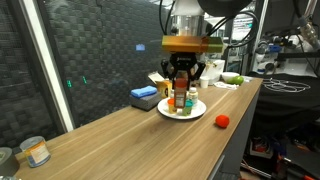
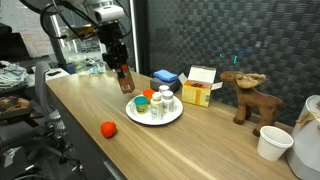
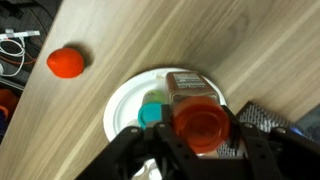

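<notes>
My gripper (image 2: 123, 67) is shut on a brown bottle (image 2: 126, 80) with an orange-red cap (image 3: 201, 125). Held upright, the bottle hangs above the table near the edge of a white plate (image 2: 177, 109). Small bottles with white caps (image 2: 167, 97), a teal-topped one (image 2: 141, 103) and an orange-topped one (image 2: 149, 94) stand on that plate. In the wrist view the cap and the fingers hide part of the plate (image 3: 118, 112).
A red tomato-like ball (image 1: 222, 121) lies near the table's front edge. Behind the plate are a blue cloth (image 2: 165, 76) and a yellow box (image 2: 200, 91). A plush moose (image 2: 256, 98) and white cup (image 2: 271, 144) stand farther along. The wooden table (image 1: 110, 145) has clear room.
</notes>
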